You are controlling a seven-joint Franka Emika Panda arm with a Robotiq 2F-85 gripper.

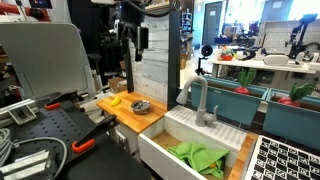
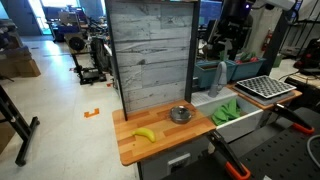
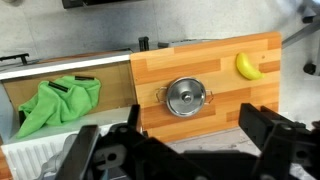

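High above the counter, my gripper hangs open and empty. In the wrist view its dark fingers stand wide apart along the lower edge. Below it, a small lidded metal pot with two side handles rests on the wooden board. A yellow banana lies on that same board, beyond the pot in the wrist view. The green cloth is crumpled inside the white sink, beside the board. Nothing touches the gripper.
A grey faucet rises behind the sink. White plank wall stands behind the board. Blue planters with radish-like plants line the back right, and a black-and-white checkered board is at the right. Bare wood surrounds the pot.
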